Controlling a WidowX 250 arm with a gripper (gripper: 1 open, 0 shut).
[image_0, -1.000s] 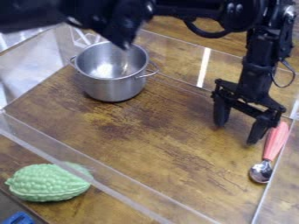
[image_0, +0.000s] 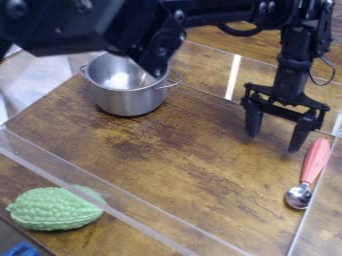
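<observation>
My black gripper (image_0: 274, 134) stands open at the right, low over the wooden table (image_0: 160, 180), with nothing seen between its fingers. Just right of and below it lies a pink-handled scoop (image_0: 311, 167) with a metal head. A steel pot (image_0: 127, 97) with wire handles sits at the upper left, and a pale green bitter melon (image_0: 56, 209) lies at the lower left.
Clear plastic strips or edges cross the lower left and run along the right side. A blue object (image_0: 19, 249) shows in the bottom-left corner. The middle of the table is clear. The arm's dark body covers the top left.
My gripper has shifted slightly over the last second, a little leftward and up from beside the scoop. The pot, scoop and melon look unmoved.
</observation>
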